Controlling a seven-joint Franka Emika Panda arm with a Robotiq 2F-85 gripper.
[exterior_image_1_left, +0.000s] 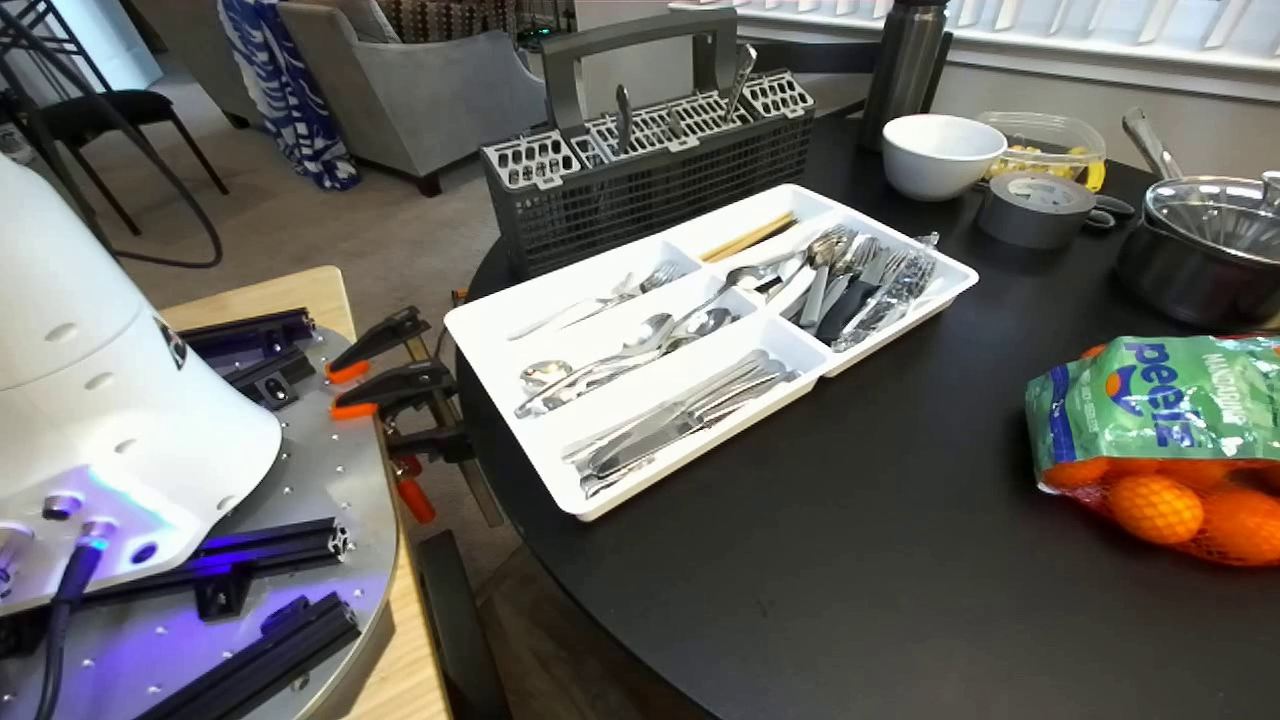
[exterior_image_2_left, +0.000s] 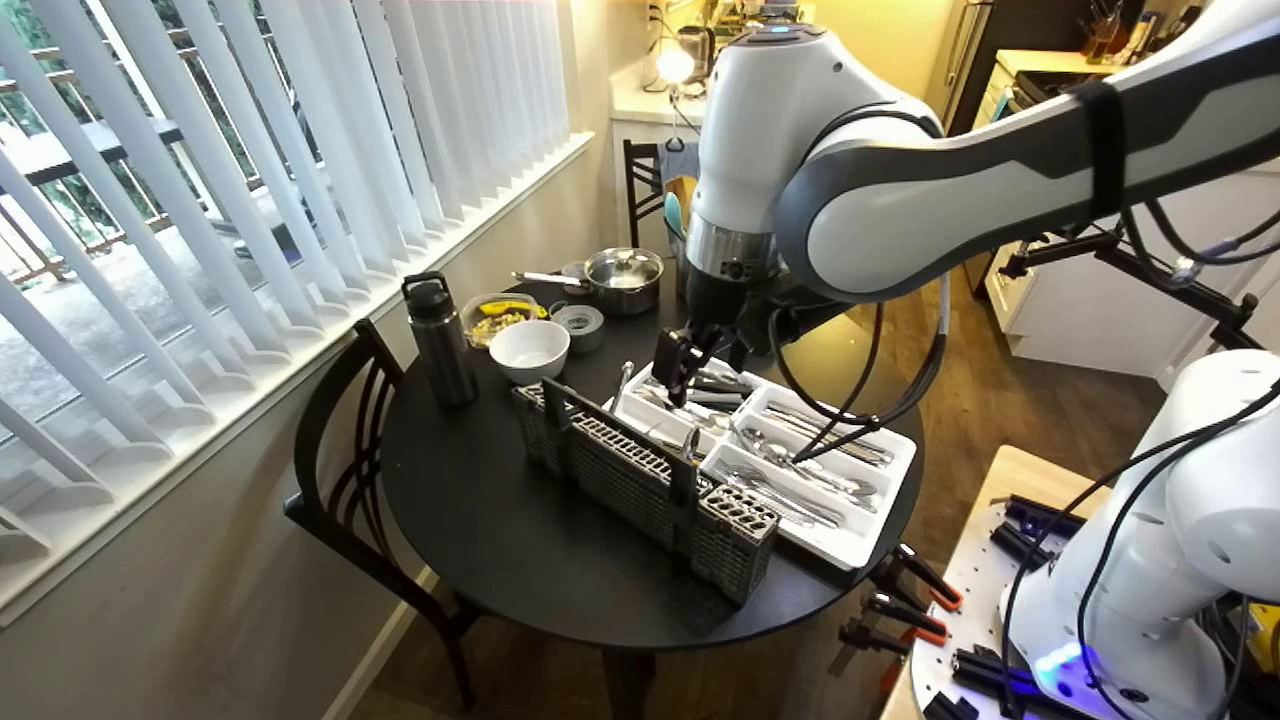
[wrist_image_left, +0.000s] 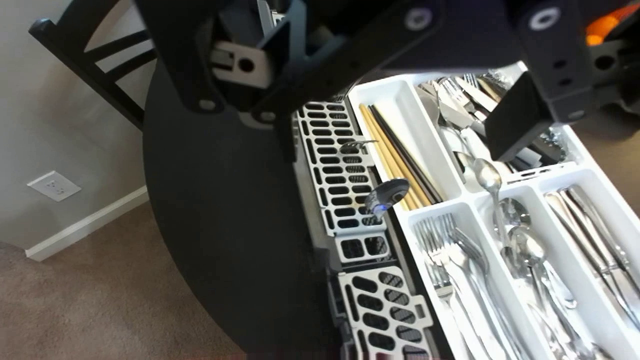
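My gripper stands open in the wrist view, its two fingers wide apart with nothing between them. In exterior view 2 it hangs above the far part of the white cutlery tray (exterior_image_2_left: 849, 556), close to the dark dishwasher basket (exterior_image_2_left: 606, 480). A spoon (wrist_image_left: 388, 193) and a fork (wrist_image_left: 358, 144) stick up out of the basket's slotted lid. The tray's compartments hold chopsticks (wrist_image_left: 393, 162), forks (wrist_image_left: 441, 246), spoons (wrist_image_left: 528, 243), knives (wrist_image_left: 594, 231) and mixed utensils. Exterior view 1 shows the arm's base but not the gripper.
Behind the tray are a white bowl (exterior_image_1_left: 942, 160), a tape roll (exterior_image_1_left: 1034, 210), a food container (exterior_image_1_left: 1050, 142), a lidded pot (exterior_image_1_left: 1200, 270) and a dark bottle (exterior_image_2_left: 440, 348). A bag of mandarins (exterior_image_1_left: 1158, 408) lies on the table. The black tabletop (exterior_image_1_left: 840, 564) in front is clear.
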